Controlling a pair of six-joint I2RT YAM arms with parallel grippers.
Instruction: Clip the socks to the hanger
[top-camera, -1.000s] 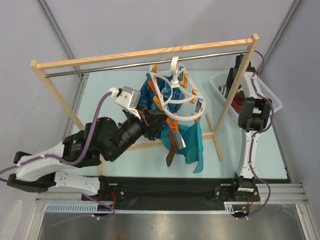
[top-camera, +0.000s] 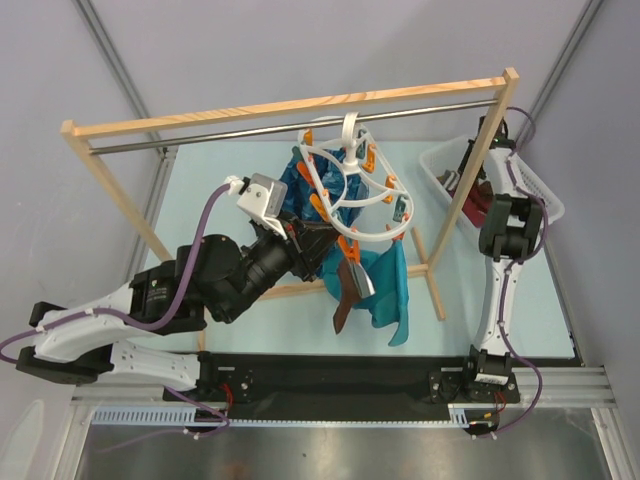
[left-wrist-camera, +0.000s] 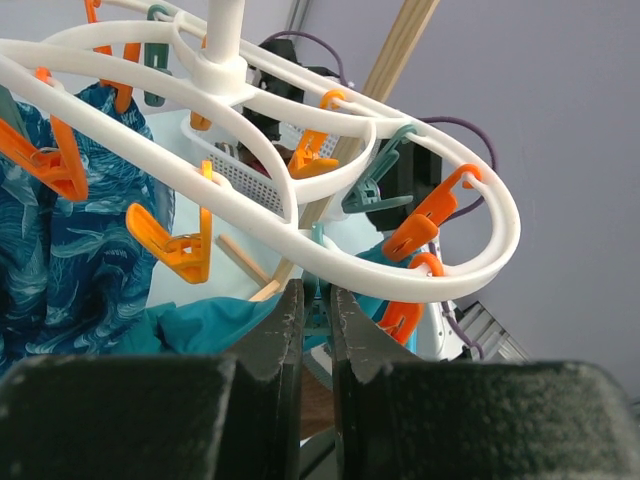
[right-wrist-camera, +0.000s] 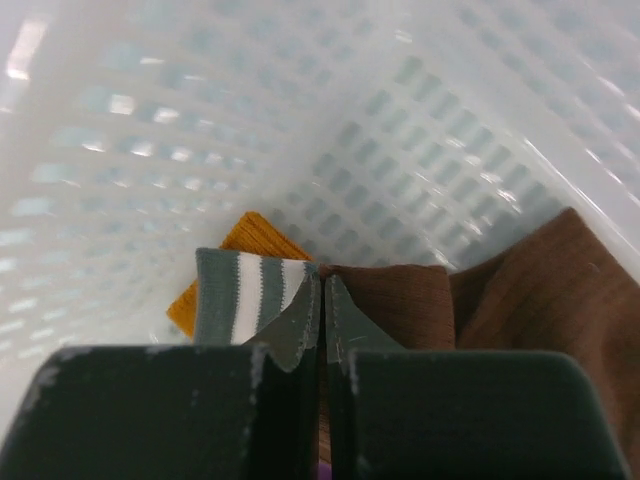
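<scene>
The white clip hanger (top-camera: 350, 230) hangs from the rail, with blue patterned, teal and brown socks below it. My left gripper is shut on a teal clip under the hanger's front ring; orange clips (left-wrist-camera: 170, 245) are around it. My right gripper is down inside the white basket (right-wrist-camera: 440, 130), shut at a brown sock (right-wrist-camera: 540, 290) with a striped cuff. A mustard sock (right-wrist-camera: 255, 235) lies behind them.
The wooden rack (top-camera: 290, 97) spans the table, its right post beside the basket (top-camera: 545, 200). Bare table (top-camera: 200, 170) shows at the back left and front right.
My right arm has shifted slightly within the basket. The left arm and hanger look almost unchanged.
</scene>
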